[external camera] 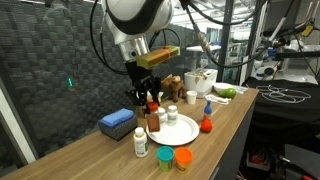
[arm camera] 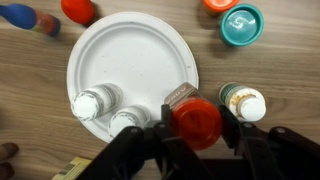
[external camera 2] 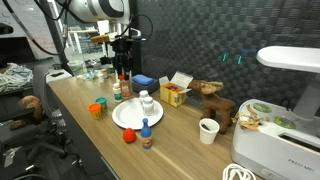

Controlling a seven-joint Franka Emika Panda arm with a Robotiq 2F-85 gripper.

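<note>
My gripper point(external camera: 151, 97) is shut on a brown bottle point(external camera: 153, 120) with a red cap, held upright. In the wrist view the red cap point(arm camera: 198, 122) sits between the fingers, with the bottle over the near right rim of the white plate point(arm camera: 150, 55). Whether its base touches anything cannot be told. Two white-capped jars, one nearer the plate's edge point(arm camera: 90, 103) and another beside the held bottle point(arm camera: 127, 117), are on the plate. A white-capped spice bottle point(external camera: 140, 142) stands off the plate.
A teal cup point(external camera: 165, 157) and an orange cup point(external camera: 183, 157) stand in front of the plate. On its other side are a red tomato point(external camera 2: 129, 163) and a blue bottle point(external camera 2: 146, 134). Behind lie a blue box point(external camera: 118, 117), a yellow box point(external camera 2: 174, 92) and a toy moose point(external camera 2: 213, 108).
</note>
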